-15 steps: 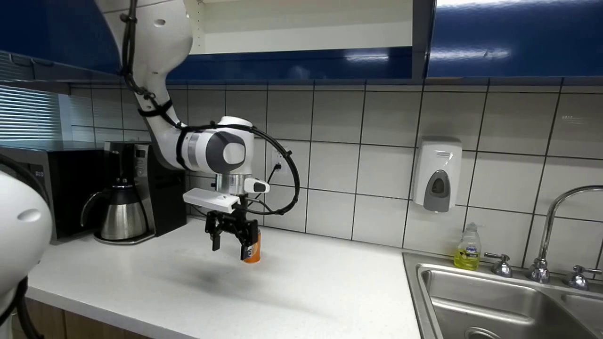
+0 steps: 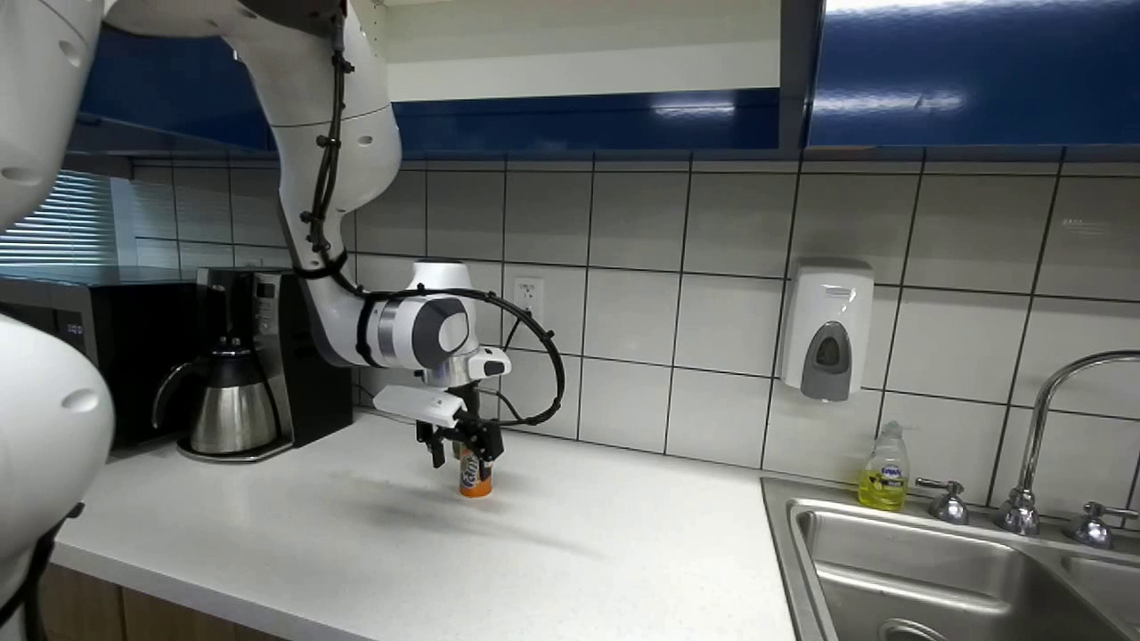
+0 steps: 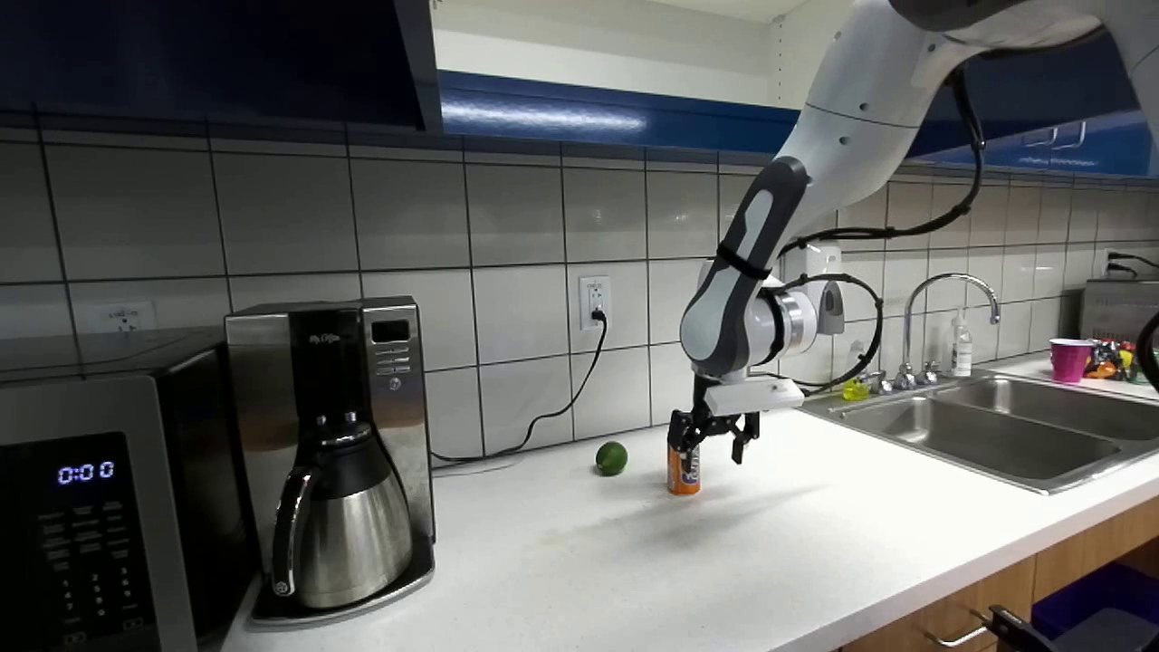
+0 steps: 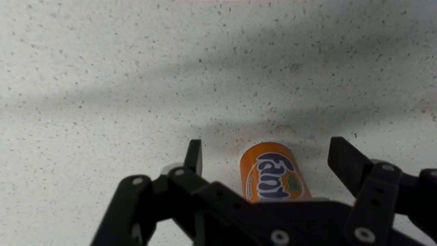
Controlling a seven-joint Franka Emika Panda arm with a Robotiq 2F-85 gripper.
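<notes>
An orange Fanta can (image 2: pixel 476 477) stands upright on the white counter. In exterior view 2 the same can (image 3: pixel 684 474) is partly covered by the black fingers. My gripper (image 2: pixel 460 452) is open just in front of the upper part of the can. Looking down in the wrist view, the can (image 4: pixel 273 176) shows between the spread fingertips of the gripper, with bare counter visible on both sides of it. The gripper's own body hides the can's near end there. A green lime (image 3: pixel 611 458) rests on the counter beside the can, toward the coffee maker.
A coffee maker with a steel carafe (image 3: pixel 353 522) and a microwave (image 3: pixel 98 500) occupy one end of the counter. At the other end are the sink (image 2: pixel 930 577) and a yellow soap bottle (image 2: pixel 883 470). The front counter (image 2: pixel 598 566) is clear.
My gripper has moved back toward the wall and slightly right, closer to the can. The can stays in the same place.
</notes>
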